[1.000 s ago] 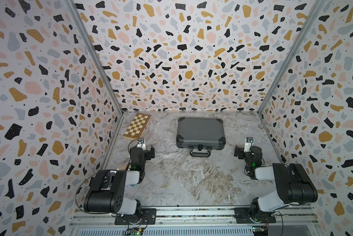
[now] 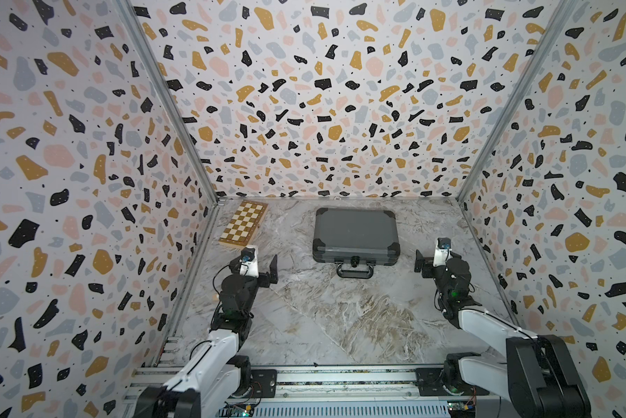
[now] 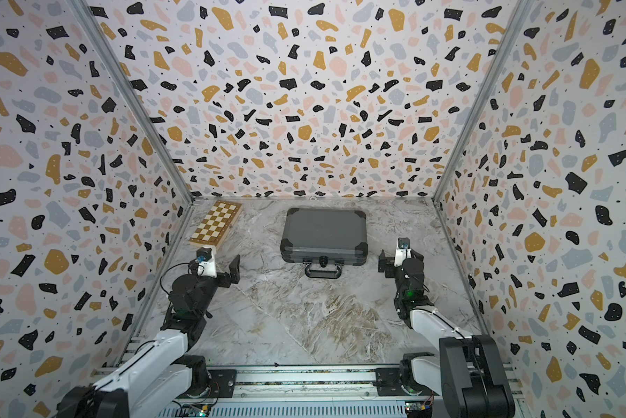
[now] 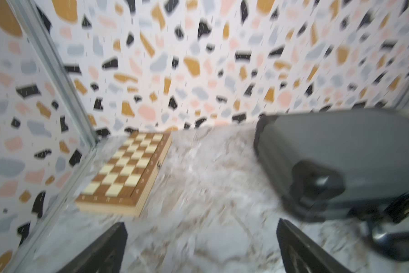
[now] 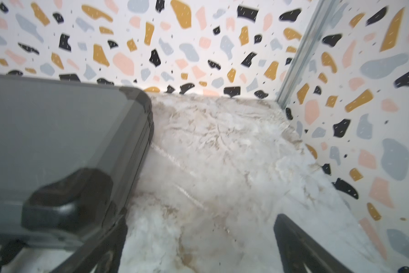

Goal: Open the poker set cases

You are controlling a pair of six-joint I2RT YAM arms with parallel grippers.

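Note:
A grey poker case (image 2: 356, 231) with black corners lies closed on the table, a latch (image 2: 355, 262) and a folded-down handle (image 2: 354, 271) on its front side. In the right wrist view the right part of the case (image 5: 58, 145) fills the left side. My left gripper is open and empty, standing left of the case and apart from it. On the other side, my right gripper is likewise open with only bare table between its fingers. The left wrist view is blurred, though the near left corner of the case (image 4: 316, 182) shows there.
A wooden chessboard (image 2: 243, 223) lies at the back left, beyond my left gripper. Patterned walls (image 2: 340, 104) close off the back and both sides. The marble table (image 2: 340, 320) is clear in front of the case.
Both arms have shifted their elbows outward and lower. The left gripper has moved slightly and turned a little; the right one has moved only slightly. Case and chessboard have stayed put.

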